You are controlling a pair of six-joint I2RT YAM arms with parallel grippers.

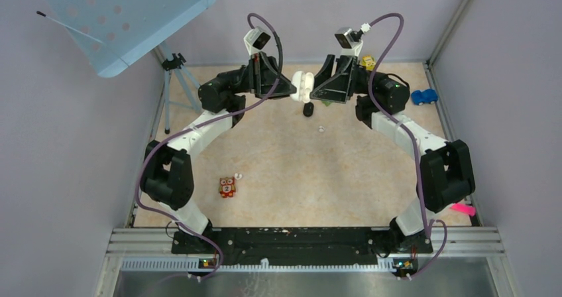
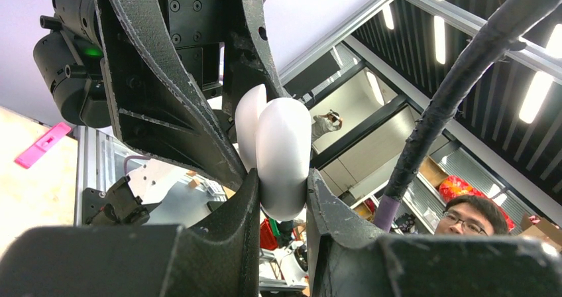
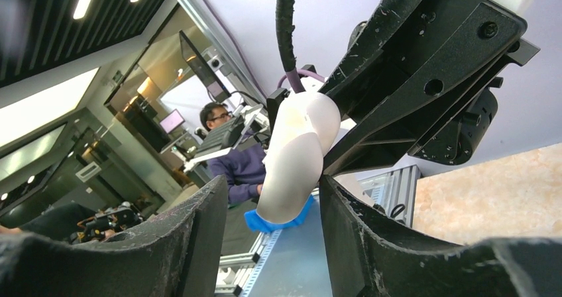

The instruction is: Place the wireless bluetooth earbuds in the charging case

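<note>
The white charging case [image 1: 299, 88] stands open like a clamshell between the two grippers, above the far part of the table. In the left wrist view, my left gripper is shut on one half of the case [image 2: 285, 154]. My right gripper is part open; the case [image 3: 291, 178] shows between and beyond its fingertips, and whether they touch it cannot be told. Small white pieces, perhaps earbuds, lie on the table: one piece [image 1: 321, 129] near the middle and one [image 1: 238, 176] by a red owl. The case's inner slots are too small to read.
A black oval object [image 1: 308, 109] lies below the case. The red owl figure [image 1: 227, 187] sits at the left, a blue toy [image 1: 425, 97] at the right, a pink item [image 1: 463, 209] at the right front. The table's middle [image 1: 311, 178] is largely bare.
</note>
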